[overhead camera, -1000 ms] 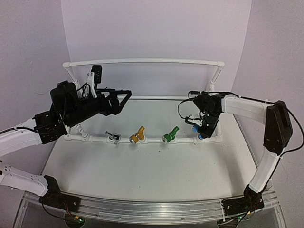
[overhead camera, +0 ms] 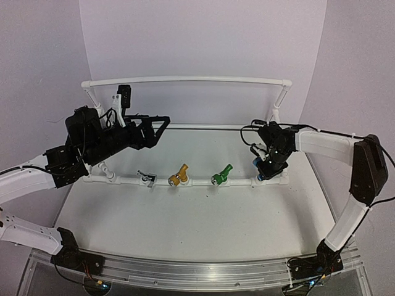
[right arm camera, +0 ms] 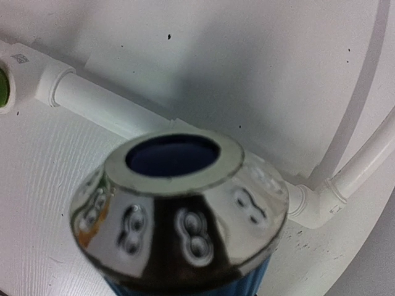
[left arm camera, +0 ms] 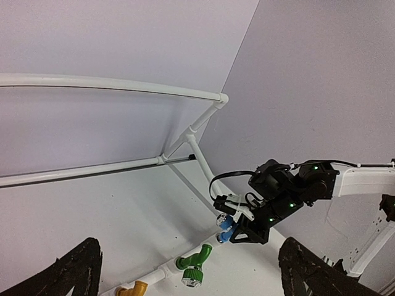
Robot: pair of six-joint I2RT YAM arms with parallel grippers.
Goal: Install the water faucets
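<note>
At the right end of the white lower pipe, the blue faucet [left arm camera: 227, 229] is fitted upright-tilted, partly hidden by my right gripper [overhead camera: 261, 165]. Its silver ringed mouth [right arm camera: 179, 185] fills the lower middle of the right wrist view, where none of my right fingers shows clearly. Whether that gripper is closed around the faucet cannot be made out. A green faucet [overhead camera: 221, 175], an orange faucet [overhead camera: 178, 176] and a small silver-black faucet [overhead camera: 147, 178] sit along the same pipe. My left gripper [overhead camera: 162, 131] hangs open and empty above the pipe's left half.
A white pipe frame [overhead camera: 185, 79] rises behind the faucets. Grey walls [overhead camera: 358, 74] close in both sides. In front of the pipe the white board [overhead camera: 197, 222] is bare, down to a metal rail [overhead camera: 197, 268].
The right arm has swung slightly to the right and its wrist has tilted, with the gripper staying at the blue faucet. Nothing on the left side has moved.
</note>
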